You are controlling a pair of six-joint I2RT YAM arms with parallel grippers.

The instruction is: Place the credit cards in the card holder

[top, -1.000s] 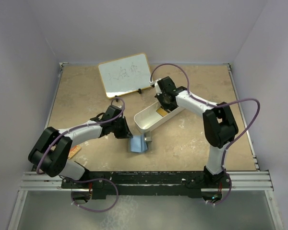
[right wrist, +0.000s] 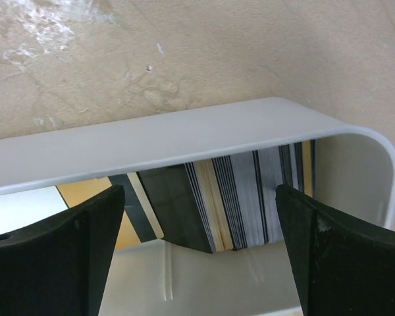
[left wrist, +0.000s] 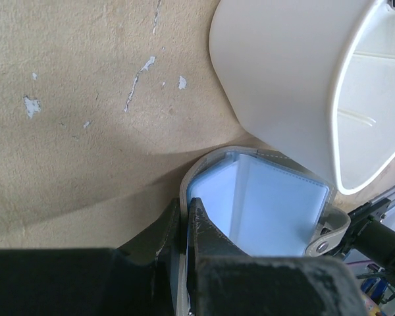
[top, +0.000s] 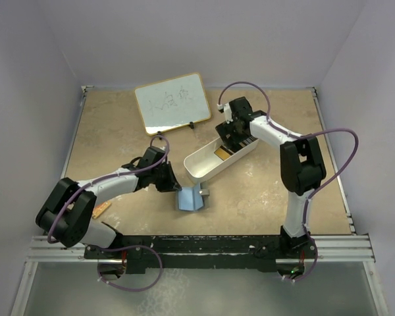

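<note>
The card holder (top: 189, 197), with light blue sleeves (left wrist: 270, 204) and a grey flap, lies open on the table. My left gripper (top: 174, 187) is shut at its edge; in the left wrist view its fingertips press against the grey rim. A white tray (top: 204, 164) holds a row of cards (right wrist: 243, 197), striped on edge, with orange (top: 222, 153) and black ones. My right gripper is open over these cards, a finger at each side in the right wrist view.
A whiteboard (top: 172, 99) lies at the back. An orange object (top: 101, 209) sits at the front left. The table's front right is clear.
My right arm has moved rightward along the white tray, over the far end of the card row. The left arm and card holder have barely moved.
</note>
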